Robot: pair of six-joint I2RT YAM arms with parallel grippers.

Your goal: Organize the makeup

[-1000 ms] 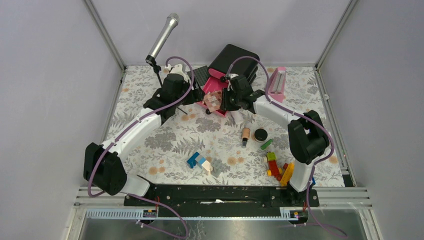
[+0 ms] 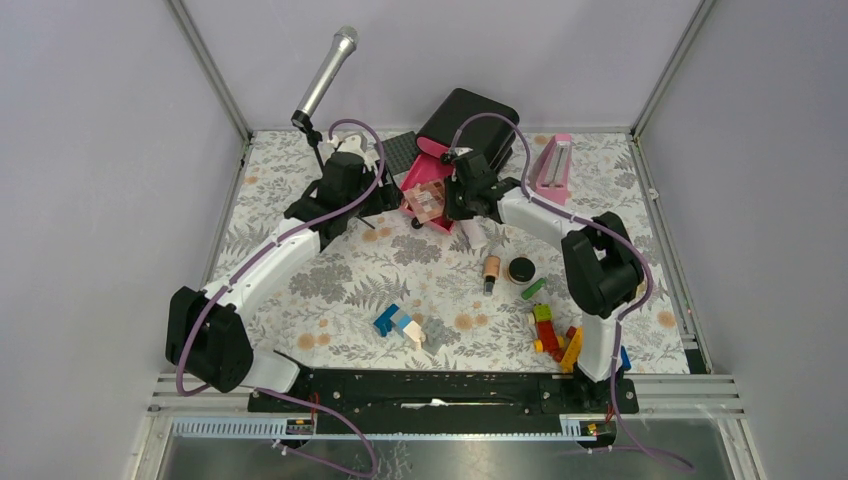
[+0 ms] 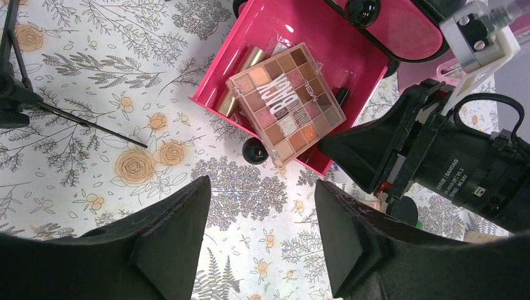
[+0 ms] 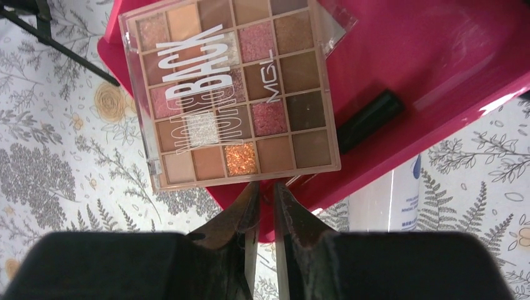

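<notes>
The eyeshadow palette (image 3: 286,103) lies slanted across the pink drawer (image 3: 334,34), its front corner jutting past the front wall in the left wrist view. Facing it, my left gripper stands open and empty, apart from the palette. My right gripper has its fingers drawn nearly together, their tips at the palette's lower edge in the right wrist view. Drawer and cloth show through the narrow gap, with no object plainly pinched there. Inside the drawer are a gold tube (image 3: 245,72) and a black tube (image 4: 370,121).
The black case (image 2: 468,122) stands behind the drawer. A white bottle (image 4: 386,199) lies beside it. In front are a foundation bottle (image 2: 490,270), a black-lidded jar (image 2: 521,270) and toy blocks (image 2: 545,330). A pink holder (image 2: 552,168) stands at the right; the middle cloth is clear.
My left gripper has backed slightly away from the palette. The right elbow has swung a little to the left, while the right gripper stays close beside the palette, which has shifted only slightly.
</notes>
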